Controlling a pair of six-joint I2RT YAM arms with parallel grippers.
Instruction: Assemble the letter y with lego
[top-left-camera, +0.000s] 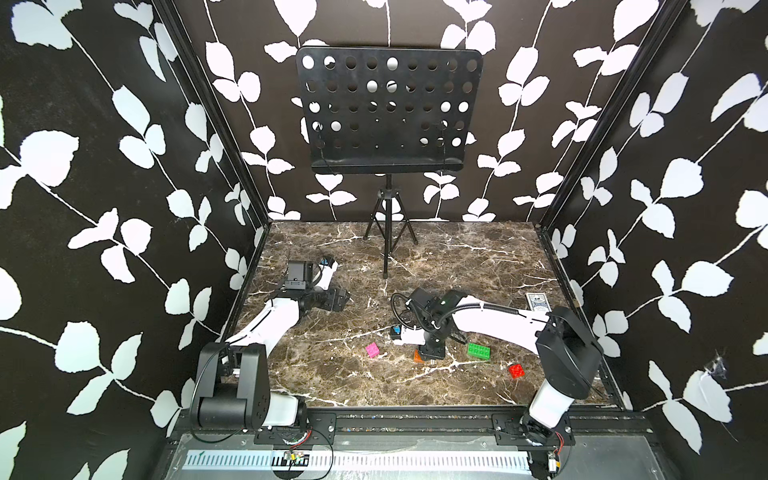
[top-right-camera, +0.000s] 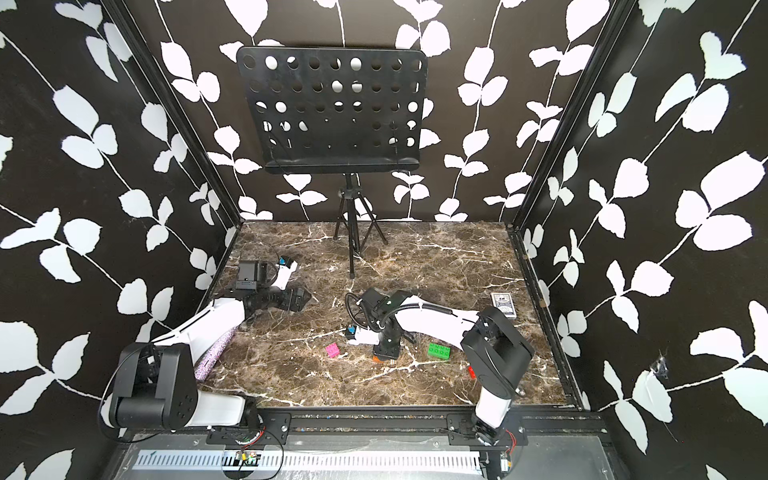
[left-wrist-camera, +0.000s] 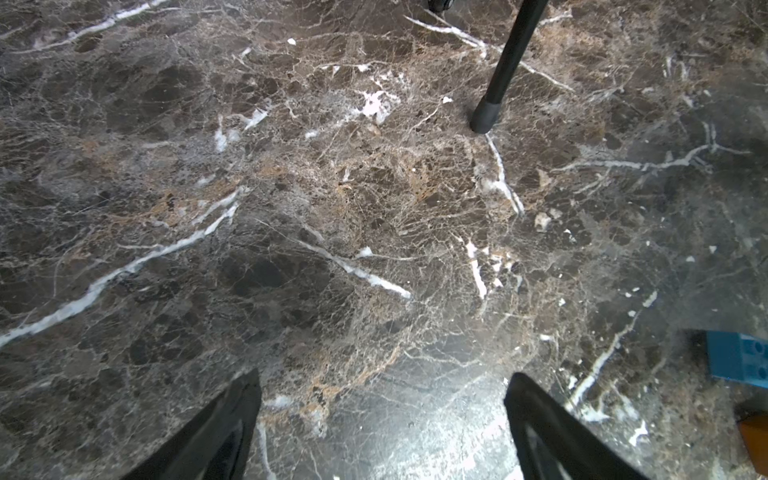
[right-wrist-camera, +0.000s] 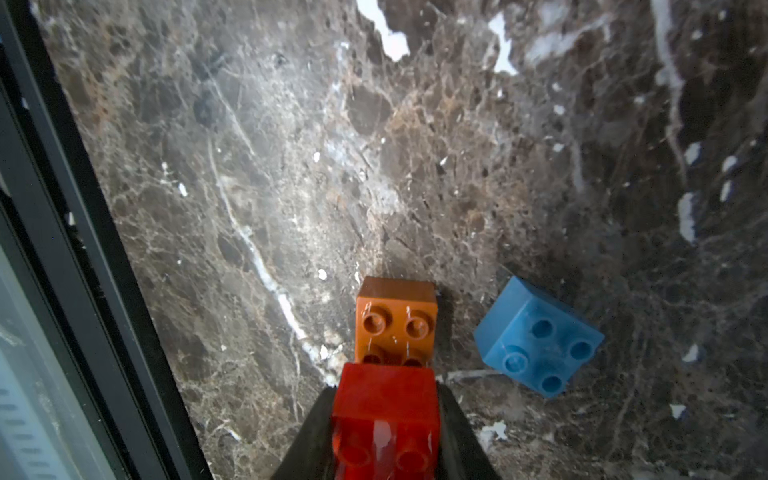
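Note:
In the right wrist view my right gripper is shut on a red brick (right-wrist-camera: 385, 404), held just over the near end of an orange brick (right-wrist-camera: 396, 308); whether they touch I cannot tell. A blue brick (right-wrist-camera: 536, 336) lies beside them. A pink brick (top-left-camera: 372, 349), a green brick (top-left-camera: 478, 351) and another red brick (top-left-camera: 517, 371) lie on the marble table (top-left-camera: 424, 256). My left gripper stands open at the table's left, its fingers apart with nothing between them.
A black music stand (top-left-camera: 388, 104) stands at the back on a tripod. A card box (top-right-camera: 502, 304) lies at the right. The table's middle between the left gripper and the stand is clear.

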